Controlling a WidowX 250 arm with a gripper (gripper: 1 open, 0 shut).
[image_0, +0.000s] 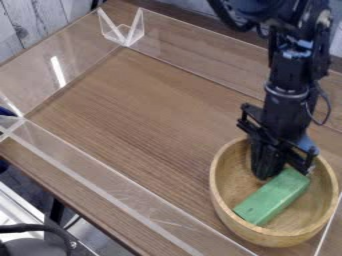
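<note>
A wooden bowl (230, 211) sits at the lower right of the camera view, holding a green rectangular block (266, 204) that lies diagonally on its floor. The black gripper (278, 161) reaches down from the top right, its tip low inside the back of the bowl, close above the block's upper end. Its fingers look shut; whether anything is between them is hidden.
The wooden table (120, 110) is mostly clear to the left and behind. A clear plastic piece (122, 30) stands at the top left. Transparent edging runs along the table's left side, with black cables at the lower left.
</note>
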